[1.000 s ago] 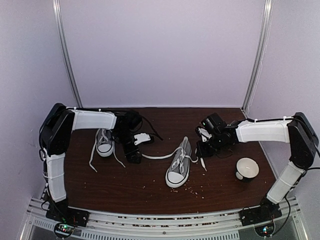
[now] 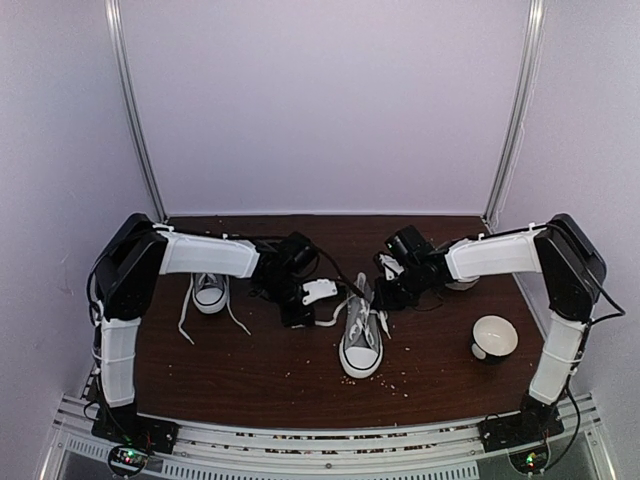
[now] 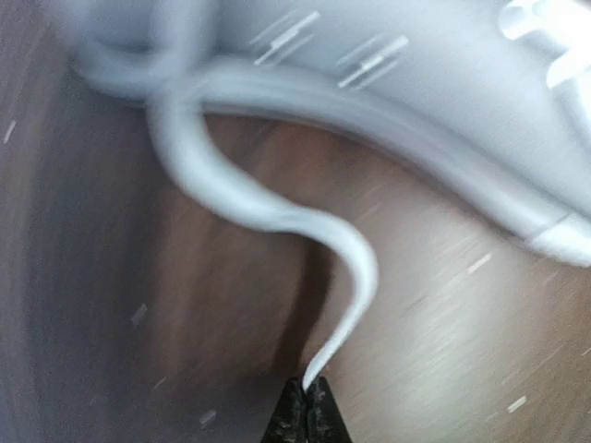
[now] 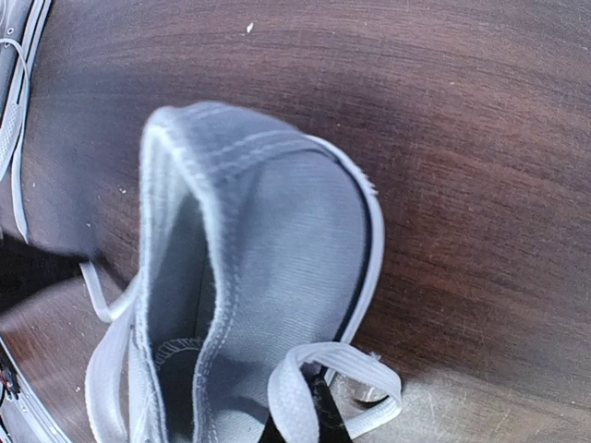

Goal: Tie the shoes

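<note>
A grey shoe with a white toe cap points toward the near edge, between my two grippers. In the left wrist view my left gripper is shut on the tip of one white lace, which curves back to the blurred shoe. The right wrist view shows my right gripper shut on the other lace, folded into a loop beside the shoe's side. From above, both arms crowd close around the shoe, and part of its heel is covered.
A second grey shoe with loose laces stands at the left, partly under my left arm. At the right sits a white bowl. Small crumbs dot the dark table, whose front left is clear.
My left gripper moved right, toward the shoe. The right one shifted left with its lace. The shoe turned slightly, toe to the right.
</note>
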